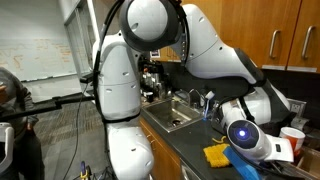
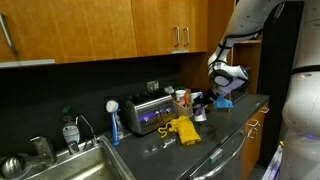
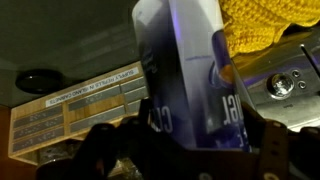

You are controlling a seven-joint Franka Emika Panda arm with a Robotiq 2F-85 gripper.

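In the wrist view, a bottle-like object (image 3: 195, 75) with a white, blue and orange-red printed surface fills the middle, its near end between the dark fingers of my gripper. The fingers stand open; whether either finger touches the object cannot be told. From the second exterior view, my gripper (image 2: 207, 102) is low over the counter, beside a small whitish object (image 2: 199, 114). The arm's white and black wrist (image 1: 255, 140) hides the gripper's fingers in the first exterior view.
A yellow cloth (image 2: 185, 130) lies on the dark counter near the gripper. Behind are a toaster (image 2: 150, 108) and a cardboard box (image 2: 182, 104). The sink (image 1: 175, 115) lies farther along. A wooden box with a printed label (image 3: 80, 110) shows in the wrist view.
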